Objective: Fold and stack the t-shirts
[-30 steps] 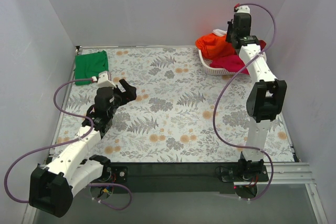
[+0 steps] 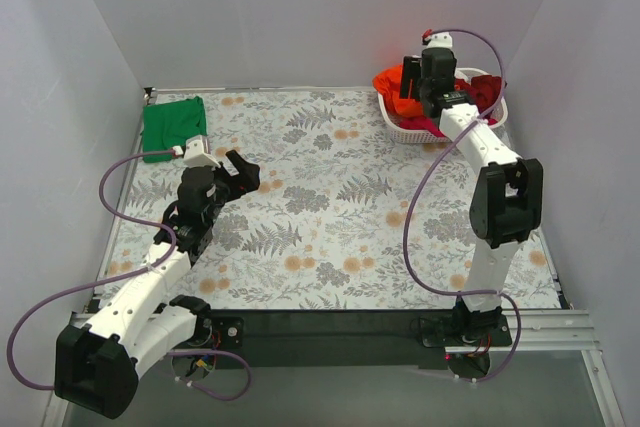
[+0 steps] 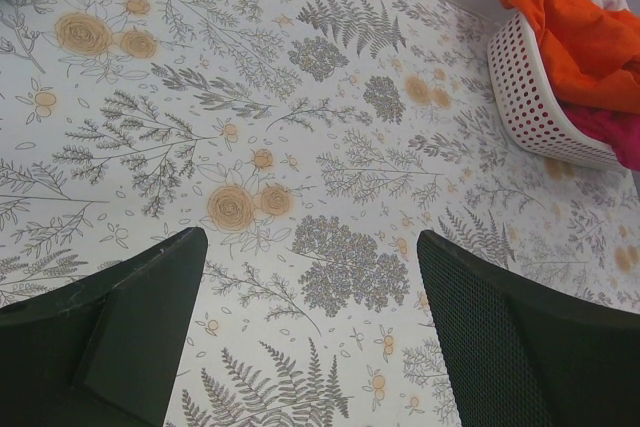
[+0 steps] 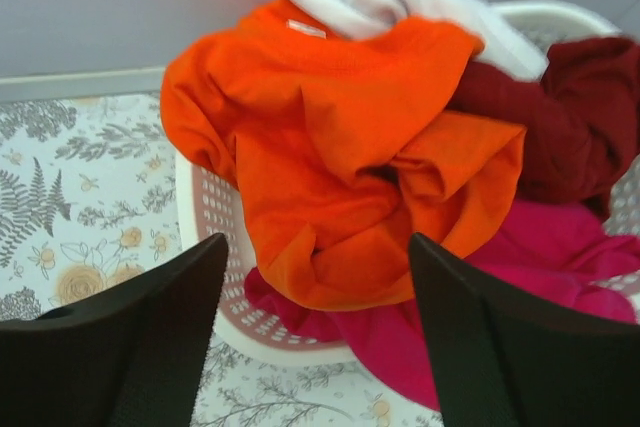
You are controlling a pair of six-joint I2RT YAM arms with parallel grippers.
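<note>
A white perforated basket (image 3: pixel 515 77) at the back right holds an orange shirt (image 4: pixel 330 117), a magenta one (image 4: pixel 540 257), a dark red one (image 4: pixel 580 117) and a white one (image 4: pixel 400 2). Directly over it hangs my right gripper, open, with the orange cloth below between its fingers' tips, not visibly gripped. My left gripper is open above the bare patterned table (image 2: pixel 330 217), nothing between its fingers. A green folded cloth (image 2: pixel 172 123) lies at the back left of the table.
The middle and front of the table are clear. Grey walls close in the back and both sides. Purple cables arch over each arm.
The right arm has shifted left over the basket since about a second ago, its gripper now over the orange shirt. The left arm is still.
</note>
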